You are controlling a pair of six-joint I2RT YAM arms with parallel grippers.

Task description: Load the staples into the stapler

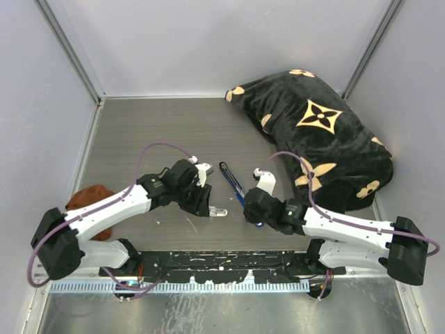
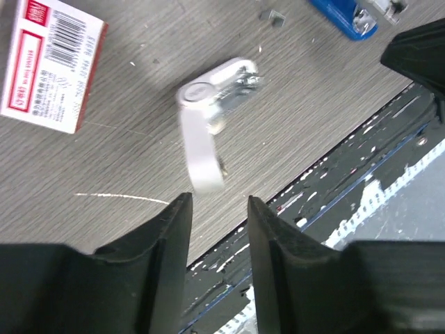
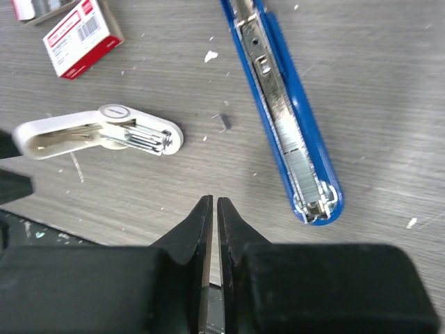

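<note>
The blue stapler [image 3: 281,104] lies on the table, its metal channel exposed; a pale grey strip, perhaps staples, sits near its front end. To its left is a small white tool [image 3: 139,131] with a metal end. My left gripper is part open, with the tool's blurred white end in front of the gap, narrower than the gap and not clamped. Over the table just left of the stapler's front end, my right gripper stands slightly open, a narrow empty gap between its fingertips. A red-and-white box [image 2: 54,64] lies beyond the tool.
A tiny staple piece [image 3: 222,123] lies between tool and stapler. Another small box [image 3: 43,7] is beside the red-and-white one. A dark cushion [image 1: 313,132] fills the right rear; brown cloth [image 1: 90,202] lies at left. The rear left table is clear.
</note>
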